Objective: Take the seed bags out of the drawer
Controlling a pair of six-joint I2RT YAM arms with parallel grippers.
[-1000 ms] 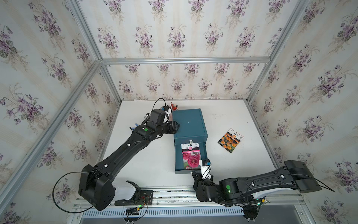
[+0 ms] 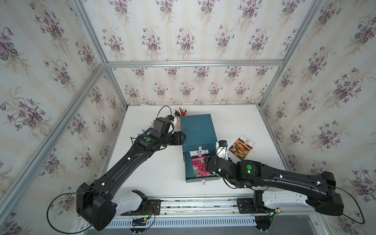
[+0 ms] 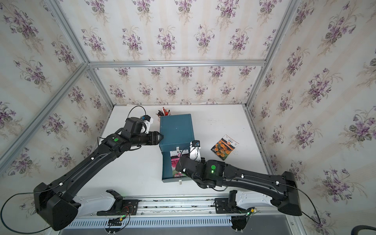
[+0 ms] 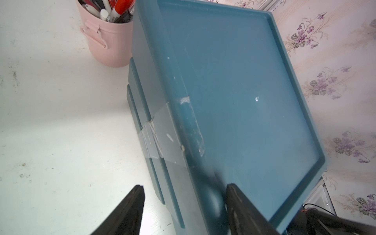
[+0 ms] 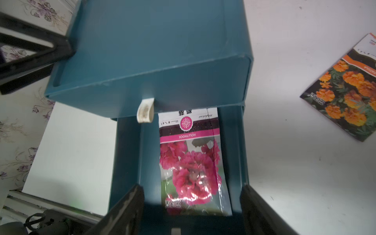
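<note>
A teal drawer box (image 2: pixel 197 127) stands mid-table, its bottom drawer (image 5: pixel 244 164) pulled toward the front. Inside lies a pink hollyhock seed bag (image 5: pixel 192 172). An orange marigold seed bag (image 5: pixel 344 90) lies on the table to the right. My left gripper straddles the box's top left edge, fingers apart, one against the lid's rim. My right gripper hangs open over the drawer's front, nothing between its fingers.
A pink pen cup (image 4: pixel 105 43) with markers stands behind the box, to its left. The white table (image 2: pixel 145 164) is clear at the left front and back right.
My right arm has risen and moved toward the back, over the drawer. My left gripper has shifted slightly toward the front and left along the box.
</note>
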